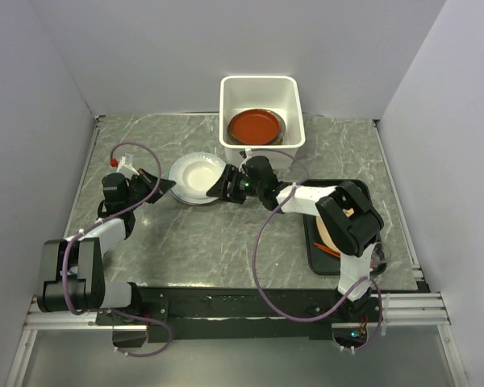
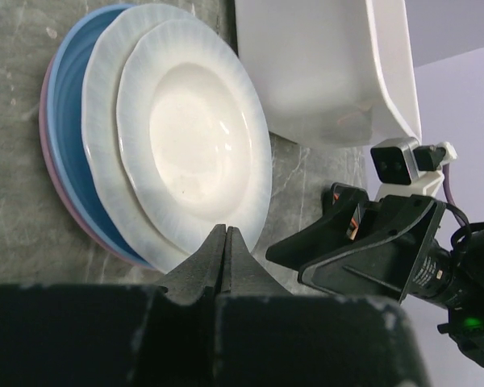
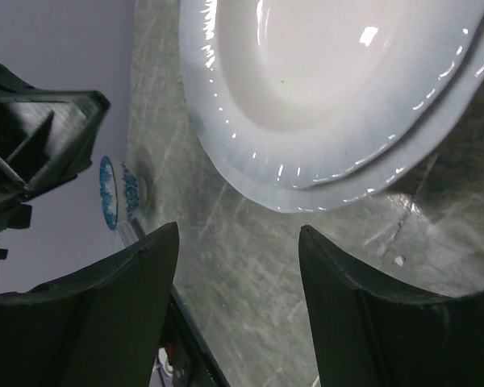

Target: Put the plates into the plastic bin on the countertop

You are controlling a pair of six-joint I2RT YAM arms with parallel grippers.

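A stack of plates lies on the counter left of centre, its top white plate (image 1: 198,175) resting off-centre on another white one. Below these, a blue plate (image 2: 73,89) and a pink rim (image 2: 55,173) show in the left wrist view. My left gripper (image 1: 172,184) is shut at the stack's left side, nothing visible between its fingertips. At the lower right of the stack my right gripper (image 1: 213,193) is part open; bare counter shows between its fingers. The white plastic bin (image 1: 262,83) stands behind, holding a brown-red plate (image 1: 255,126) over a darker one.
A black tray (image 1: 321,260) with a wooden round and orange items sits at the right, partly under my right arm. A blue-patterned cup (image 3: 119,192) appears past the left arm in the right wrist view. The front middle of the counter (image 1: 202,250) is clear.
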